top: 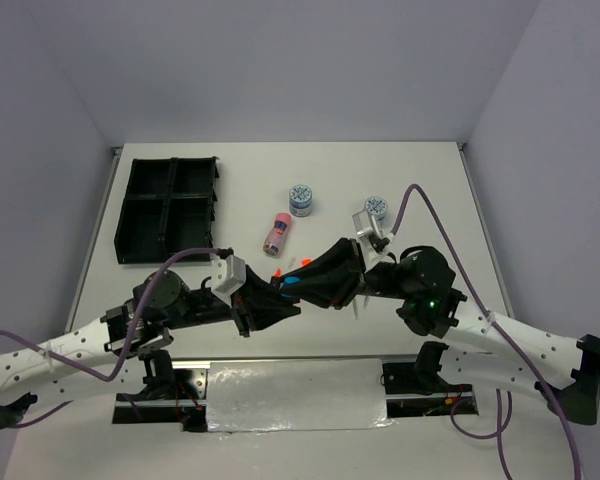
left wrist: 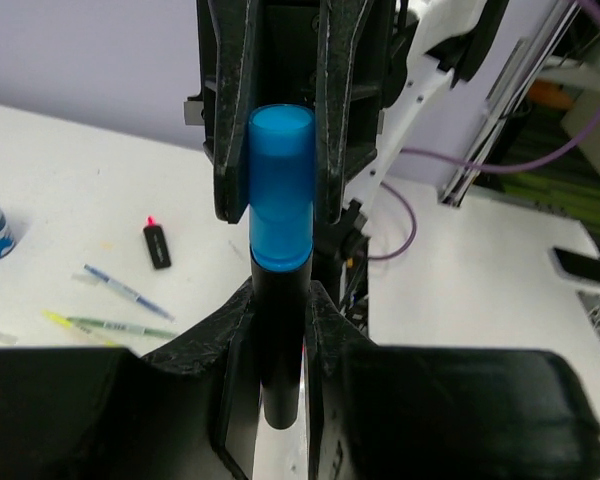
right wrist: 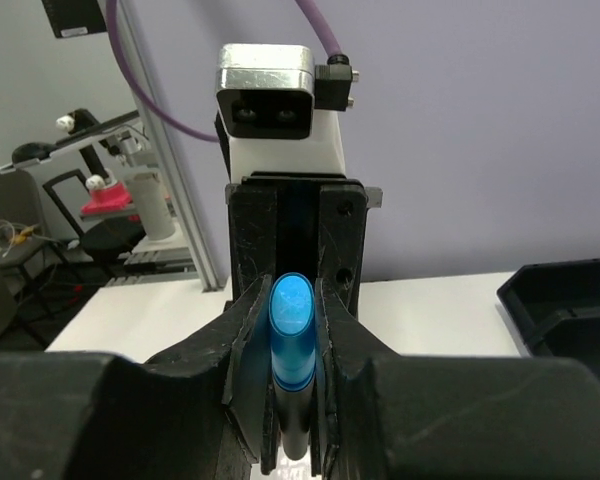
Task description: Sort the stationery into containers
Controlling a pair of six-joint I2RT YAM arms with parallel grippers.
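Observation:
A marker with a blue cap point(left wrist: 281, 190) and a black barrel point(left wrist: 280, 390) is held between my two grippers above the table. My left gripper is shut on the barrel, just below the cap in the left wrist view. From the opposite side, my right gripper has its fingers closed on the blue cap. Cap and barrel still look joined end to end. In the top view, the two grippers meet near the middle and hide most of the marker. The black compartment tray point(top: 168, 210) lies at the back left.
Two patterned jars point(top: 301, 200) point(top: 377, 208) stand and a pink bottle point(top: 277, 234) lies on its side beyond the grippers. A blue pen point(left wrist: 128, 290), a green pen point(left wrist: 122, 326) and a black marker point(left wrist: 156, 245) with a red tip lie on the table. The front stretch is clear.

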